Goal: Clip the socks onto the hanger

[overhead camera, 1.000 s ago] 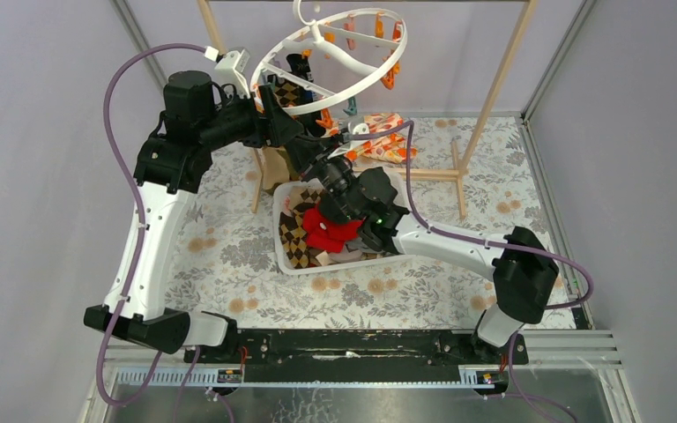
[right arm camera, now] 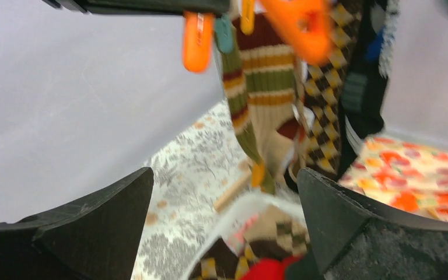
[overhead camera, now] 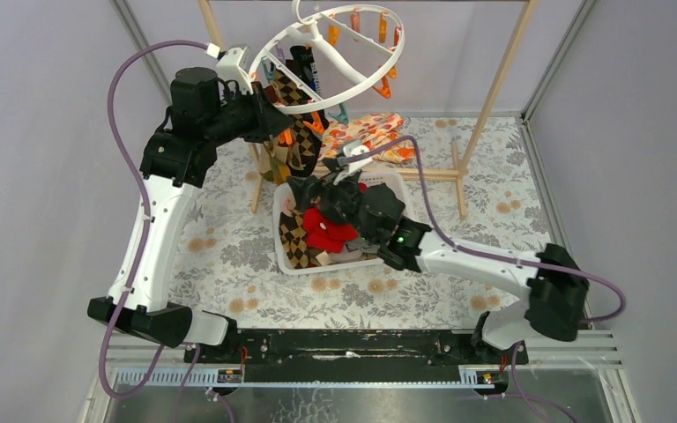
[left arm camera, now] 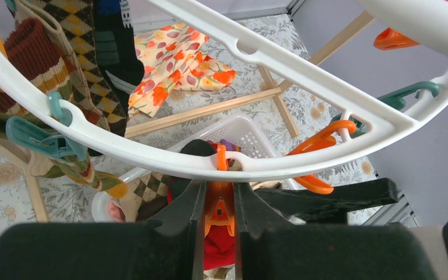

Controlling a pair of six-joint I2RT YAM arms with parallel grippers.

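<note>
The white round hanger [overhead camera: 353,92] carries coloured clips around its rim. My left gripper is shut on an orange clip [left arm camera: 220,156] at the near rim; no sock shows in that clip. Several socks hang at the hanger's left: a brown checkered sock [left arm camera: 73,32], a black sock [left arm camera: 115,46], and a striped sock [right arm camera: 268,81]. A teal clip [left arm camera: 46,140] sits beside the narrow green-and-brown striped sock [right arm camera: 242,116]. Below the rim, over the basket, my right gripper [overhead camera: 302,189] stands open, with nothing between its fingers.
The white basket [overhead camera: 280,242] on the floor holds more socks and a red item [overhead camera: 326,231]. Behind it lies an orange-patterned cloth [overhead camera: 379,132]. A wooden stand [overhead camera: 494,92] frames the hanger. The floor at the right is clear.
My right gripper has drawn away from the left one, slightly down, and its forearm has shifted right. The hanger has tilted a little. My left gripper has barely moved.
</note>
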